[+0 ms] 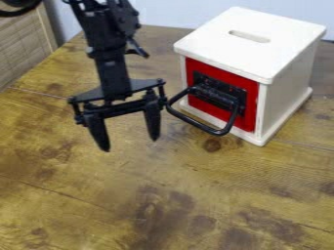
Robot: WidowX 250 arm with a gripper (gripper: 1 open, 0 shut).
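My gripper [127, 127] hangs in the left-centre of the view, its two black fingers apart with nothing between them. To its right stands a white wooden box [255, 49] with a slot in its lid and a red front panel [206, 106]. A black handle [200, 124] on that front sticks out low toward the gripper, just to the right of the fingers.
The wooden table [163, 205] is clear in the foreground and at the left. A light panel [20, 54] stands at the back left edge.
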